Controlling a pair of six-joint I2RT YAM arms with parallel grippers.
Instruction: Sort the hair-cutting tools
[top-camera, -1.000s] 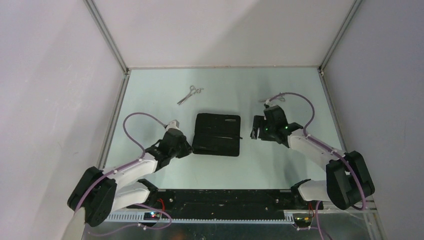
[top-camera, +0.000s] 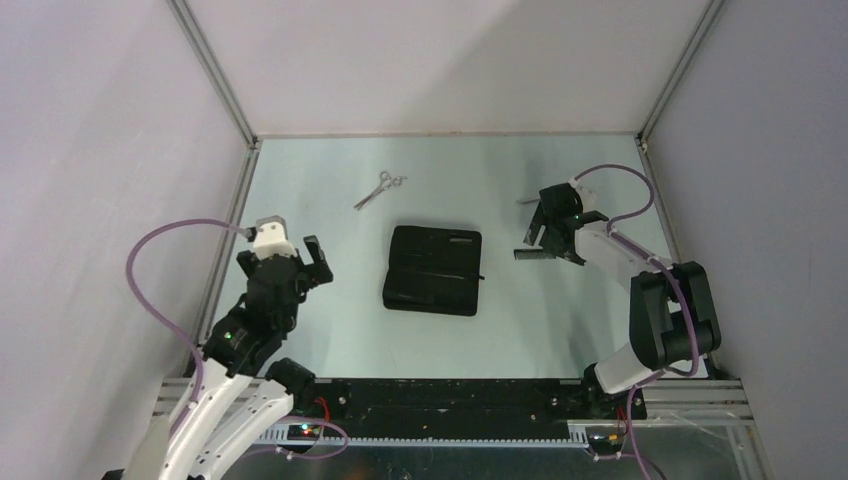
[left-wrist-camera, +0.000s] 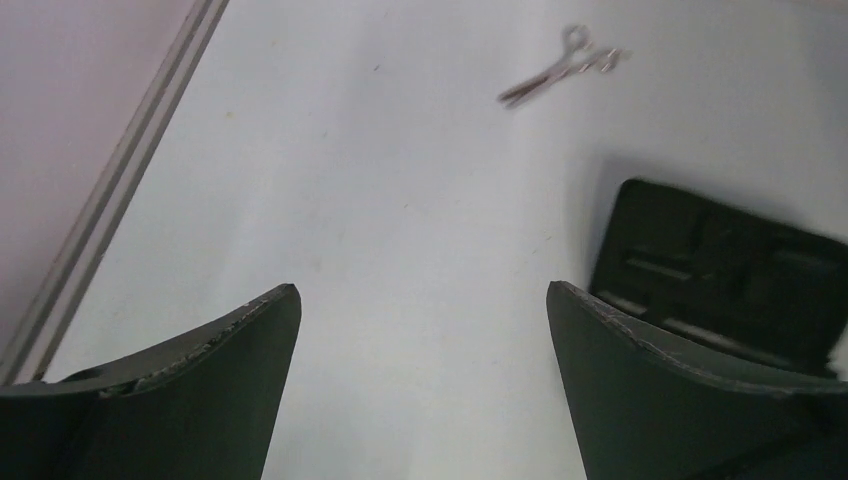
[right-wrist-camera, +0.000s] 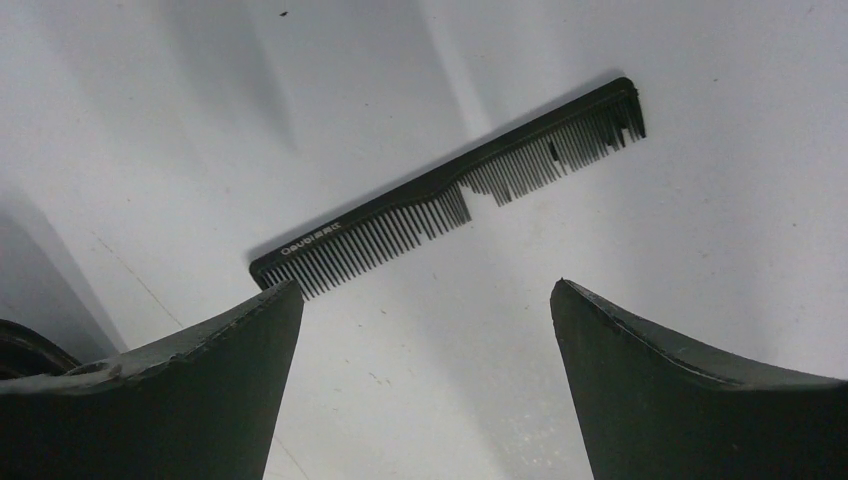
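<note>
A black open case (top-camera: 432, 270) lies mid-table. Silver scissors (top-camera: 378, 191) (left-wrist-camera: 550, 75) rest behind it to the left. To its right a black comb (top-camera: 530, 254) (right-wrist-camera: 440, 185) lies flat, with another thin item (top-camera: 528, 200) behind it, partly hidden by the right arm. My left gripper (top-camera: 284, 260) is raised left of the case, open and empty. My right gripper (top-camera: 543, 225) is open above the comb, which shows beyond both fingertips in the right wrist view.
The table (top-camera: 320, 180) is bordered by walls and metal rails. Free surface surrounds the case, especially at the back and left front.
My left gripper has risen and moved left, away from the case. My right gripper has moved toward the back right, over the comb.
</note>
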